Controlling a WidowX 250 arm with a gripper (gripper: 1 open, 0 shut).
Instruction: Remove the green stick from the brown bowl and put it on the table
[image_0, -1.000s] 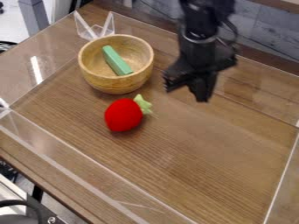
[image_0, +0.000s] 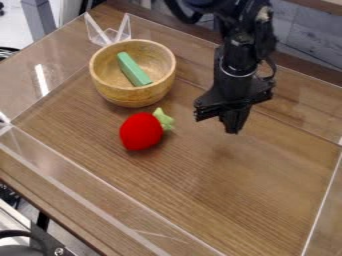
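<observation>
The green stick (image_0: 132, 69) lies slanted inside the brown bowl (image_0: 110, 93), at the upper left of the camera view. To the bowl's right, over the wooden table (image_0: 227, 190), hangs my dark gripper (image_0: 230, 112), pointing down and clear of both bowl and stick. I see nothing held by it. Its dark fingers run together in this small view, so how far apart they stand is unclear.
A red object with a green top (image_0: 140, 131) sits just below the bowl. Behind the bowl is a white, pointed wire-like object (image_0: 107, 30). The table's front and right parts are bare.
Compared with a second ago, my gripper is farther right, away from the bowl. The stick, bowl and red object have stayed where they were.
</observation>
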